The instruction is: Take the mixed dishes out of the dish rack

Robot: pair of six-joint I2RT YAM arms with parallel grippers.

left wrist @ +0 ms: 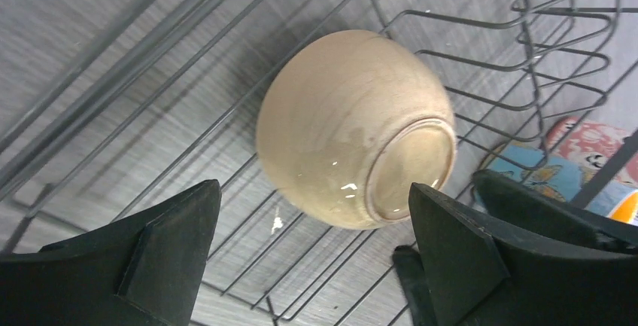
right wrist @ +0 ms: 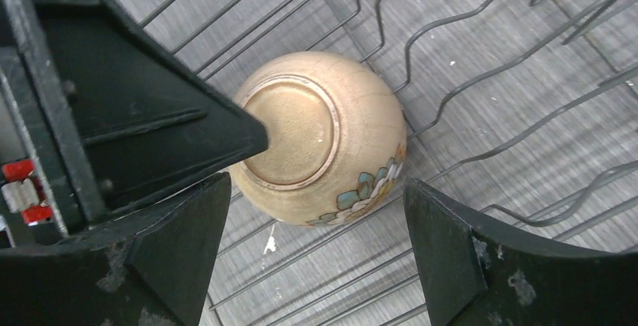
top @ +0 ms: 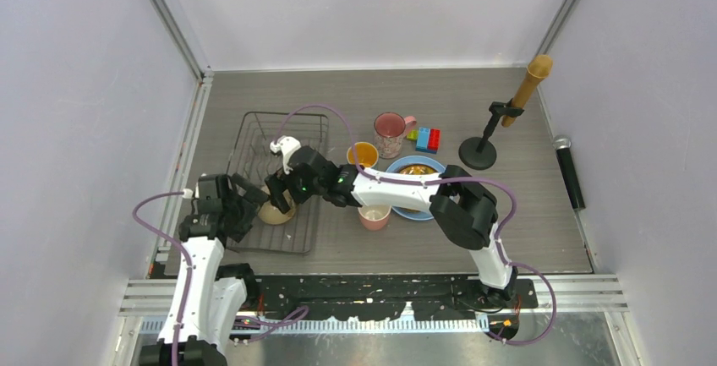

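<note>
A beige bowl (top: 277, 212) with a flower pattern lies tipped in the wire dish rack (top: 306, 239), its foot ring showing in the right wrist view. Both grippers hang over it from either side, open and empty. My left gripper has the bowl (left wrist: 346, 123) between and beyond its fingertips. My right gripper faces the same bowl (right wrist: 316, 138), with the other gripper's black body at the upper left of that view.
Right of the rack stand a pink mug (top: 390, 129), a yellow cup (top: 362, 153), a pink cup (top: 374, 221), a blue plate (top: 427, 163) with food partly hidden by my arm, toy blocks (top: 428, 139) and a black stand (top: 478, 153).
</note>
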